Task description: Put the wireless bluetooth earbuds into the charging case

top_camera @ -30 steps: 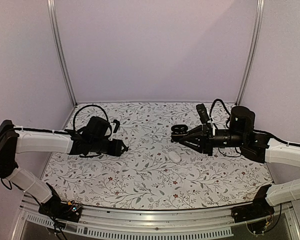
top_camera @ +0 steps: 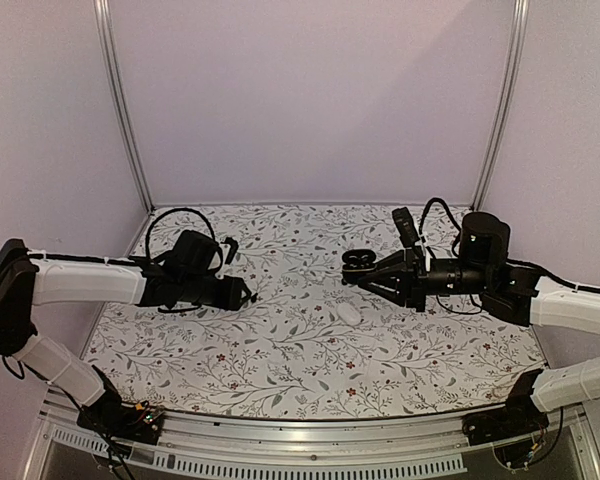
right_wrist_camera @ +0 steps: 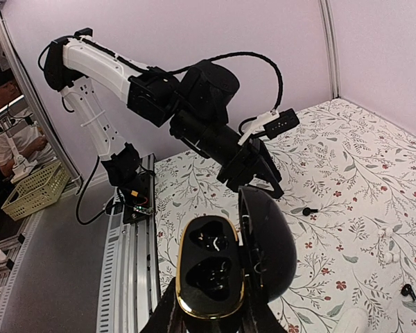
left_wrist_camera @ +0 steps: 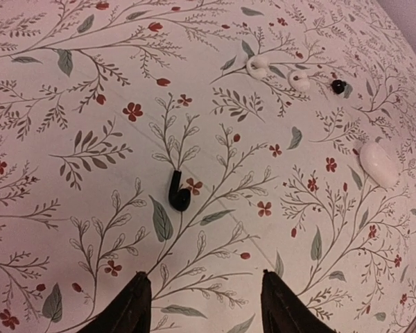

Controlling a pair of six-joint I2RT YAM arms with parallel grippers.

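Note:
My right gripper [top_camera: 380,282] is shut on the open black charging case [right_wrist_camera: 209,274], held above the table with both earbud wells facing the right wrist camera. My left gripper hangs over the table at left, fingers apart with nothing between them. A black earbud [left_wrist_camera: 180,198] lies just beyond those fingers in the left wrist view; another small black earbud [left_wrist_camera: 338,87] lies farther back, also seen as a dark piece [right_wrist_camera: 408,291] in the right wrist view.
Two small white earbuds [left_wrist_camera: 257,66] and a white case [left_wrist_camera: 378,164] lie on the floral table [top_camera: 310,370]. The back and front of the table are mostly clear. Pale walls enclose the sides and back.
Over the last second my left gripper has shifted very slightly upward in the top view. My right gripper and the case look unchanged.

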